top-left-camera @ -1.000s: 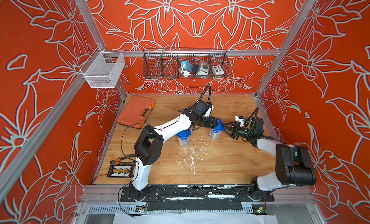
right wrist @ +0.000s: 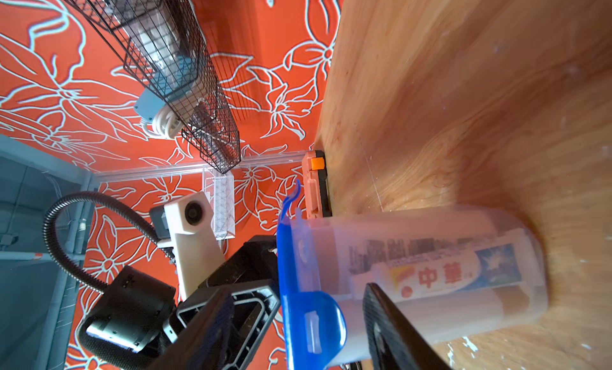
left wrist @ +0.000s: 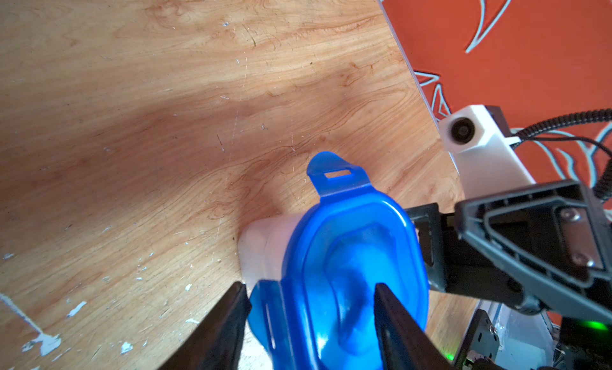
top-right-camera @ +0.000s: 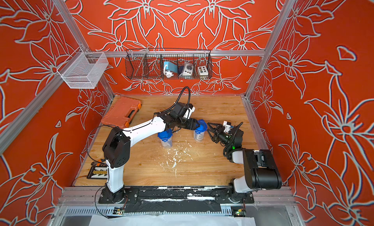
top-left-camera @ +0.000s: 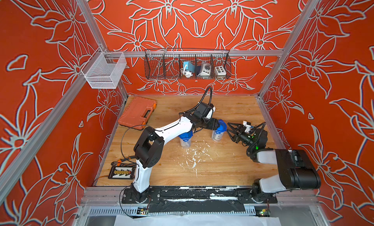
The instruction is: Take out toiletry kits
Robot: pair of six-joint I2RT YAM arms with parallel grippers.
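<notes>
A clear container with a blue lid (top-left-camera: 218, 126) stands right of the table's middle. Through its wall, a toothpaste package (right wrist: 440, 277) shows in the right wrist view. My left gripper has its fingers part open at this lid; one fingertip meets the side clip, and whether the fingers grip anything cannot be told. On the container's right side, my right gripper (top-left-camera: 231, 132) stands open and apart from it, nothing between its fingers. A second blue-lidded container (top-left-camera: 185, 139) stands under my left forearm, its lid partly hidden.
An orange case (top-left-camera: 136, 112) lies at the back left. A wire basket (top-left-camera: 155, 66) with several items hangs on the back wall; an empty white basket (top-left-camera: 102, 76) hangs left. White flakes (top-left-camera: 194, 162) dot the table's bare middle.
My right arm has turned its gripper to a different angle. The left arm and both containers have hardly moved.
</notes>
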